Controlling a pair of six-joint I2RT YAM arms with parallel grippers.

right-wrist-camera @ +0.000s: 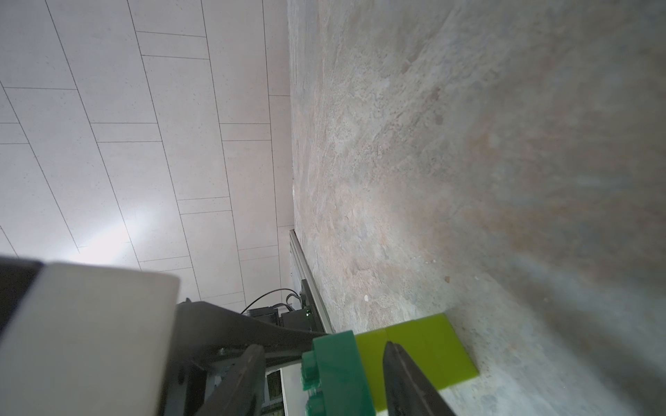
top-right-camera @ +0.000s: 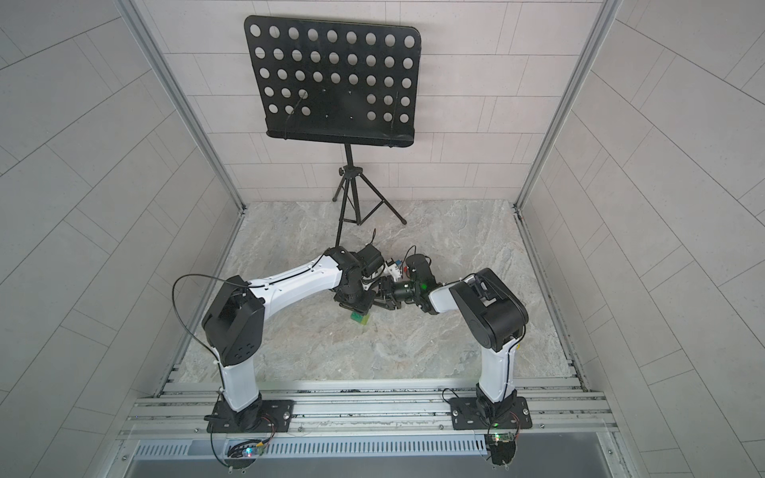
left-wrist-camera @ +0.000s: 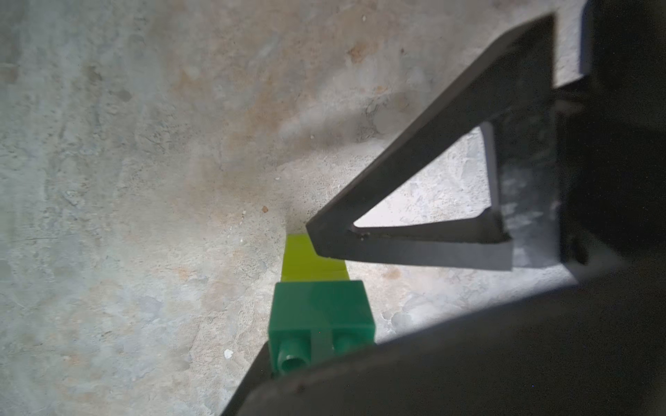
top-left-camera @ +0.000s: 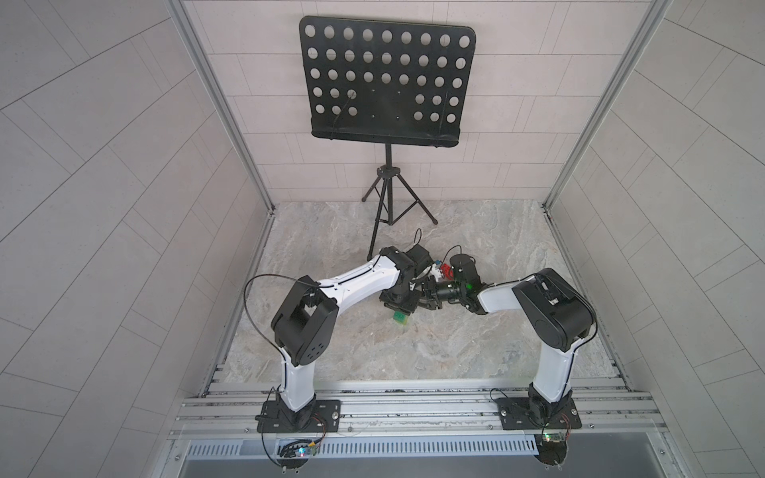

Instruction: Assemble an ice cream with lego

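Low over the floor at the centre, my left gripper (top-left-camera: 402,302) is shut on a green brick (left-wrist-camera: 320,305), which sits with a lime-green piece (left-wrist-camera: 301,256); whether the two are joined I cannot tell. From the right, my right gripper (top-left-camera: 430,290) has its fingers part open around that green brick in the right wrist view, where the lime piece (right-wrist-camera: 423,346) shows beside it. Whether they touch the brick is unclear. A red piece (top-left-camera: 447,270) shows behind the right gripper, mostly hidden.
A black music stand (top-left-camera: 386,87) stands at the back, one tripod leg reaching near the left arm. The marble floor (top-left-camera: 310,354) is clear at front and left. The right arm covers much of the right side.
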